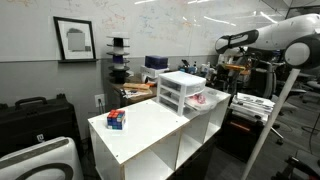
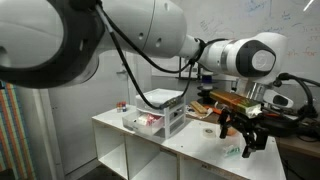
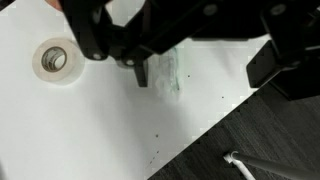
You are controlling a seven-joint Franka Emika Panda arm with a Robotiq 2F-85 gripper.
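Observation:
In the wrist view my gripper is open, its dark fingers wide apart with nothing held between them. Below it on the white tabletop (image 3: 110,125) lies a small, pale, see-through item with a greenish tint (image 3: 170,75), closer to the left finger and partly covered by the gripper body. Exterior view 2 shows the gripper over the far right part of the white counter (image 2: 195,143), with the clear-green item (image 2: 232,151) just left of the fingers. A roll of tape (image 3: 58,61) rests further left.
A white drawer unit (image 1: 182,90) stands mid-counter, with a clear bin of items (image 1: 204,100) beside it. A red-and-blue box (image 1: 116,119) sits at the counter's near end. The counter edge drops to a dark floor (image 3: 235,140).

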